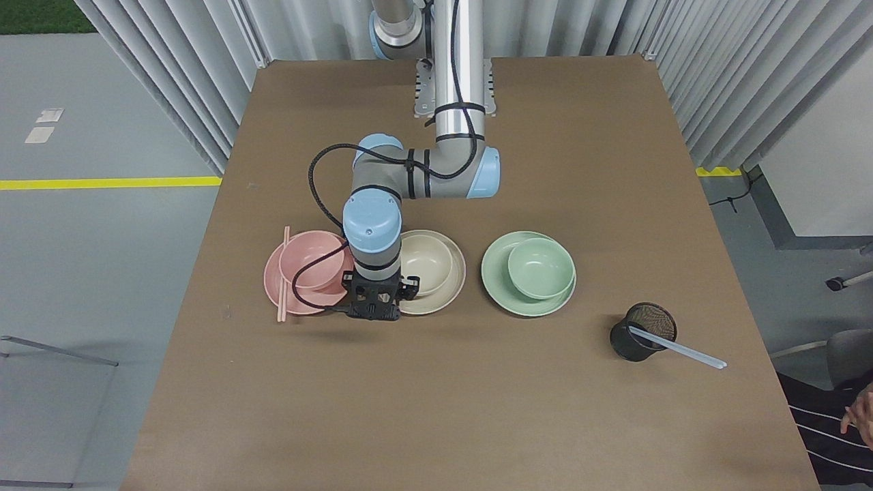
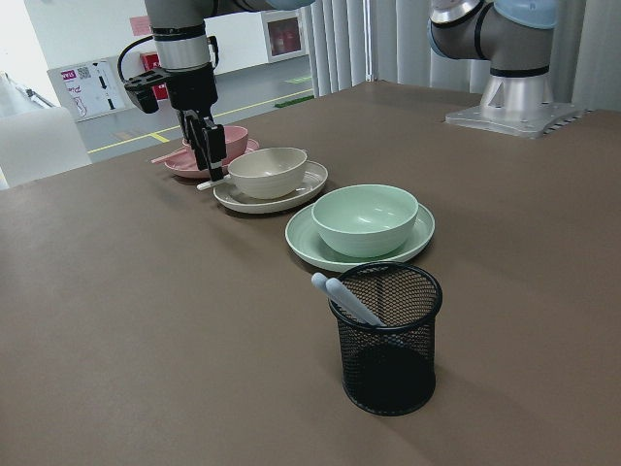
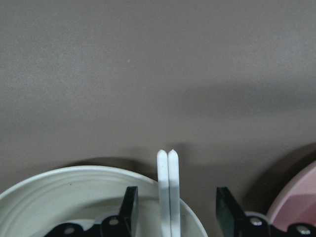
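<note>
My gripper stands open, its two black fingers either side of a pair of white chopsticks [image 3: 168, 192] lying on the rim of the cream plate [image 2: 243, 202]. The cream bowl [image 1: 427, 257] sits on that plate, partly hidden by the arm in the front view. To one side are the pink plate [image 1: 271, 284] and pink bowl [image 1: 310, 249], with pink chopsticks [image 1: 282, 299]. In the left view my gripper points down beside the cream bowl.
A green bowl [image 1: 541, 267] on a green plate [image 1: 507, 299] and a black mesh holder [image 1: 627, 344] with pale chopsticks [image 1: 687, 352] stand to the right. The near table [image 1: 458, 417] is clear. A person's hand shows at the far right edge.
</note>
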